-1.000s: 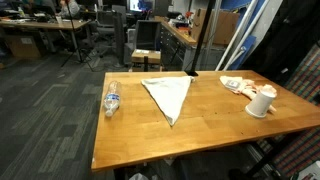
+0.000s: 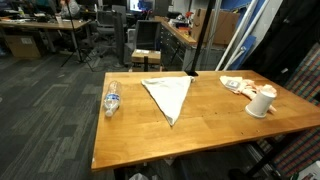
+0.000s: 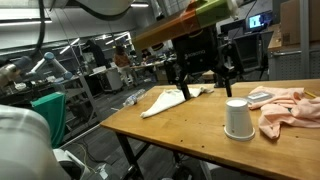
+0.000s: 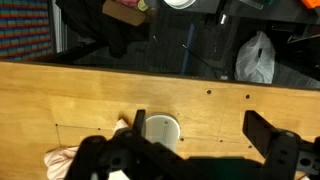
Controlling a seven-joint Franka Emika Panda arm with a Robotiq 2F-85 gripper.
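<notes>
My gripper (image 3: 205, 102) hangs over the table (image 3: 180, 135), its fingers wide apart and nothing held between them. A white cup (image 3: 238, 118) stands on the table beside and below it, apparently upside down. From the wrist view, the cup (image 4: 162, 130) lies nearer the left finger, partly hidden behind it. A crumpled pink cloth (image 3: 285, 108) is close to the cup. Farther along the table a white cloth (image 2: 170, 95) is spread out, with a clear plastic bottle (image 2: 112, 98) lying at the far-left side. The gripper is outside exterior view 1.
The table's edge (image 4: 200, 77) runs across the wrist view, with dark floor and a plastic bag (image 4: 256, 58) beyond it. Bare wood is free between the white cloth and the cup. Poles (image 2: 207, 30) rise behind the table.
</notes>
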